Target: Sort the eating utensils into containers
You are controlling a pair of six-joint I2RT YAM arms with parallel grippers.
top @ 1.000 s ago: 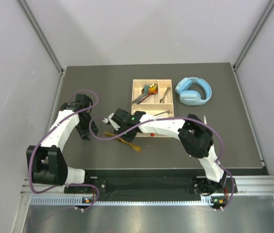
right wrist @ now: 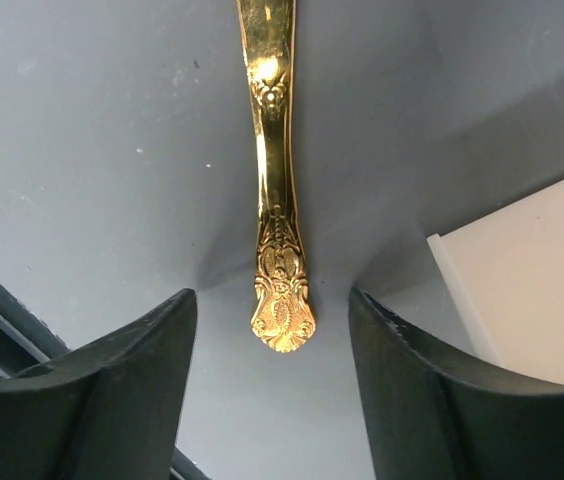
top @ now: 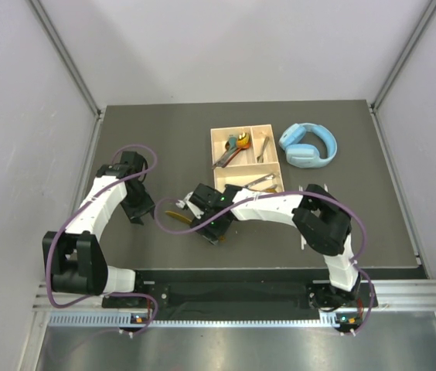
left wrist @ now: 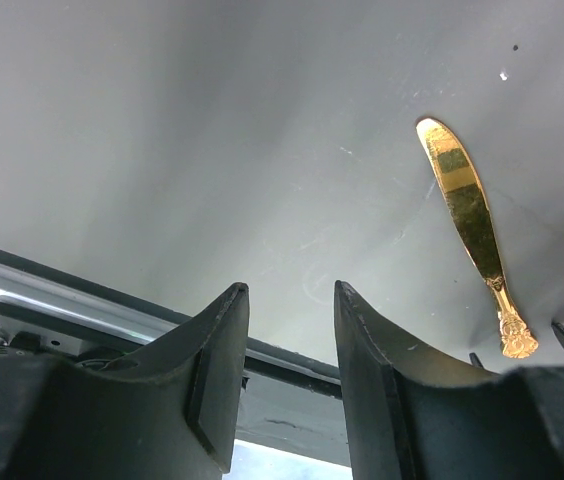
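A gold knife with an ornate handle lies on the grey table; in the right wrist view its handle end [right wrist: 282, 300] sits between the fingers of my open right gripper, apparently not gripped. In the top view the right arm hangs over it, hiding part of it. My left gripper is open and empty at the table's left, apart from the knife. The wooden compartment box [top: 216, 133] holds several spoons and other utensils [top: 237, 145] in its back compartments, with a utensil [top: 260, 181] in the front one.
Light blue headphones [top: 307, 154] lie to the right of the box. Pale sticks or utensils [top: 302, 243] lie at the right, partly behind the right arm. The pale box corner [right wrist: 522, 280] is close beside the right gripper. Free table lies at the back left.
My right gripper has moved slightly toward the front and right, down over the knife's handle end. The left arm has barely moved.
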